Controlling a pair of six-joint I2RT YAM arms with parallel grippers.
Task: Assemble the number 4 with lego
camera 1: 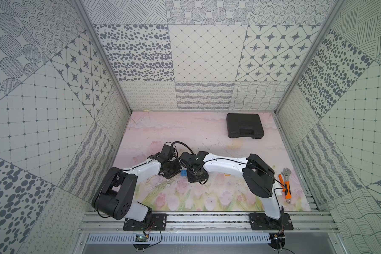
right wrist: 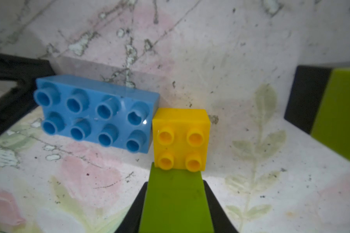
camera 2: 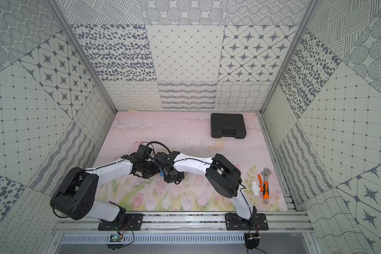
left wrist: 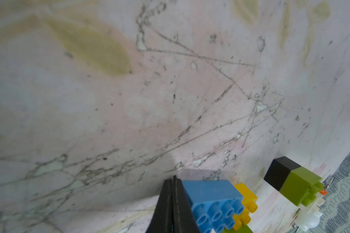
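A blue 2x4 brick (right wrist: 93, 108) lies on the table with a yellow 2x2 brick (right wrist: 181, 137) at its right end. My right gripper is shut on a green brick (right wrist: 174, 194), which touches the yellow one's near side. A black and green brick pair (right wrist: 330, 112) lies apart to the right. My left gripper is shut, nothing seen between its fingers, beside the blue brick's left end. In the top views both arms largely hide the bricks.
A black case (camera 1: 244, 125) sits at the back right. An orange wrench (camera 2: 265, 186), orange-handled tool and white object (camera 2: 254, 188) lie at the right edge. The back middle of the table is clear.
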